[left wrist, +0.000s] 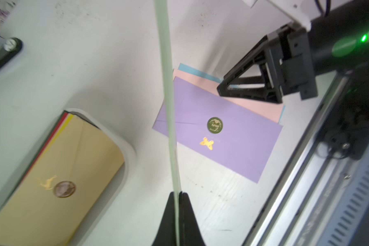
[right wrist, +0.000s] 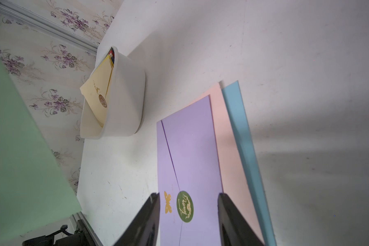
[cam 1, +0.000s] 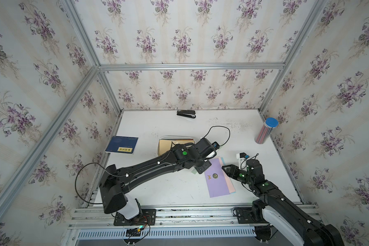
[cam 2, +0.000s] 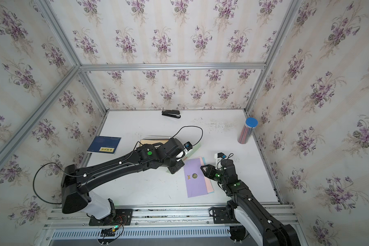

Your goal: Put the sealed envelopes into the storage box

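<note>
A green envelope hangs edge-on from my shut left gripper; it also fills the left of the right wrist view. The white storage box [right wrist: 127, 94] holds yellow and other coloured envelopes; in the top left view my left arm partly hides it. To its right a lilac envelope [left wrist: 225, 139] with a dark seal lies over pink [right wrist: 233, 164] and blue [right wrist: 250, 155] ones on the table. My right gripper stands open over this pile, nothing between its fingers.
A navy folder [cam 1: 121, 144] lies at the left, a black stapler [cam 1: 186, 113] at the back. A blue-lidded canister of sticks [cam 1: 266, 131] stands at the right edge. The back of the table is mostly clear.
</note>
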